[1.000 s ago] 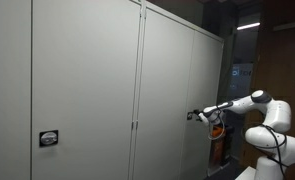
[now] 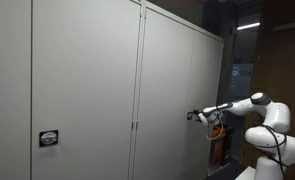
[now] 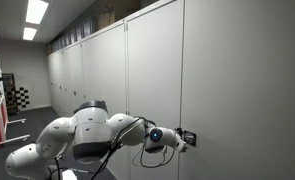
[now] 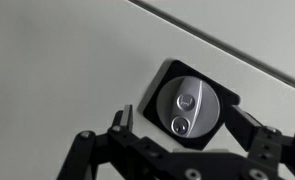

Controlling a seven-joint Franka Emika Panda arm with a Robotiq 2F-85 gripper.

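In the wrist view, a round silver latch [image 4: 192, 107] with a lever and a keyhole sits in a square black plate [image 4: 165, 80] on a pale cabinet door [image 4: 77, 60]. My gripper is open, one finger to the left of the latch and one to the right, with the latch showing between them. Whether either finger touches the plate cannot be told. From the other side, exterior view 2 has the gripper [image 3: 185, 142] right at the dark latch plate [image 3: 190, 138]. Exterior view 1 shows it small, at the far door.
Tall grey cabinet doors [image 2: 82, 80] form one flat wall. Another latch [image 2: 49, 137] is on a nearer door at the left. A door seam [image 4: 212, 42] runs diagonally past the plate. Behind the arm lies a dark room area [image 2: 245, 75].
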